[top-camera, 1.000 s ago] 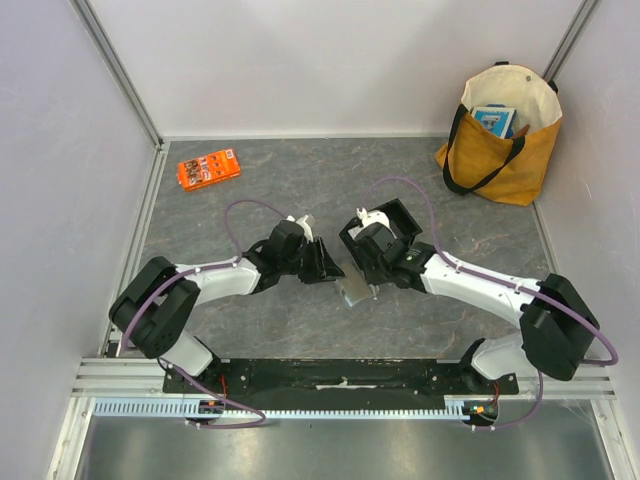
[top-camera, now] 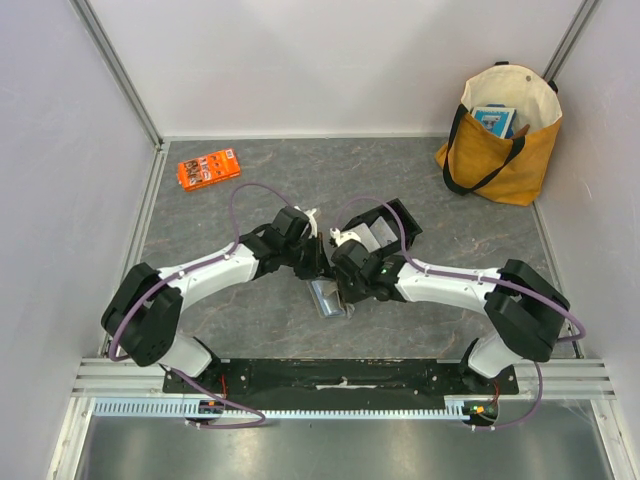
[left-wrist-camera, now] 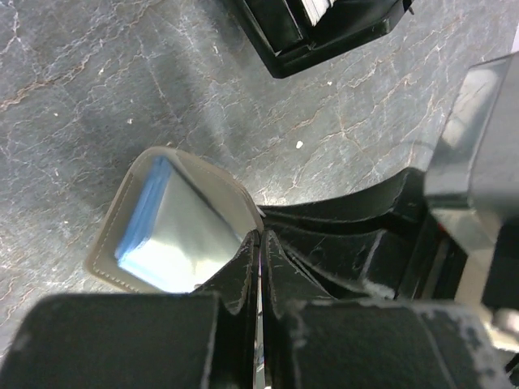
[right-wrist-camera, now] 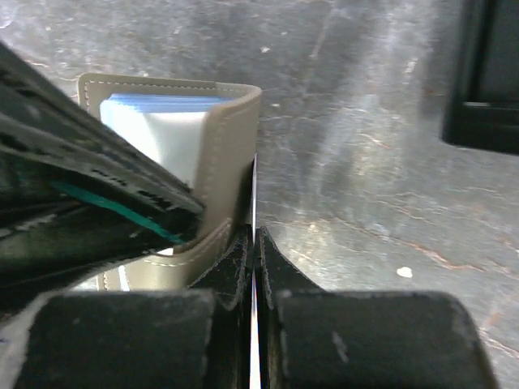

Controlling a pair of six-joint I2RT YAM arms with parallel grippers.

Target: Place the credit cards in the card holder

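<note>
The beige card holder [left-wrist-camera: 122, 203], holding blue-edged white cards [left-wrist-camera: 178, 243], lies on the grey mat between both grippers. My left gripper is shut, its tips at the holder's edge; nothing thicker shows between them. My right gripper is shut at the holder's side in the right wrist view; whether it pinches the thin edge is unclear. A black case [top-camera: 400, 215] with light cards inside sits behind the right gripper in the top view.
An orange packet [top-camera: 208, 168] lies at the back left. A yellow tote bag [top-camera: 510, 160] stands at the back right. The mat's left and front-left areas are clear.
My right gripper has moved left toward the left gripper, and the card holder has shifted left with it. The left arm has lifted or shifted slightly toward the back.
</note>
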